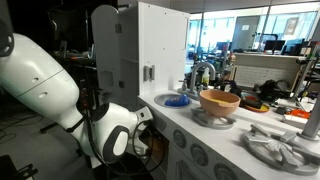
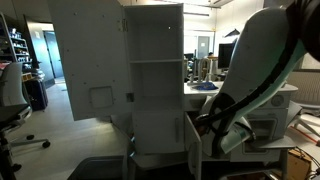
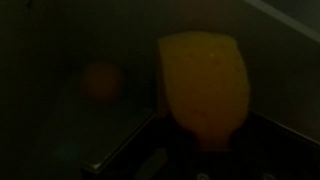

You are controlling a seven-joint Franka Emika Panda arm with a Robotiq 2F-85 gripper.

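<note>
In the dark wrist view a yellow-orange, blocky object with rounded edges (image 3: 205,85) stands up from between the fingers of my gripper, which is shut on its lower end. Poor light hides most of the fingers. A small round orange thing (image 3: 102,82) lies apart from it, to the left. From outside, my arm (image 1: 108,130) reaches low against the front of the counter, and the gripper itself is hard to make out there. In the second exterior view an open white panel (image 2: 193,140) stands beside the arm's low end.
The white counter (image 1: 240,145) carries an orange bowl (image 1: 219,101), a blue item (image 1: 177,100) by the sink, and burners (image 1: 285,150). A tall white cabinet (image 1: 157,50) rises at its left end. Dark surfaces close in around the gripper in the wrist view.
</note>
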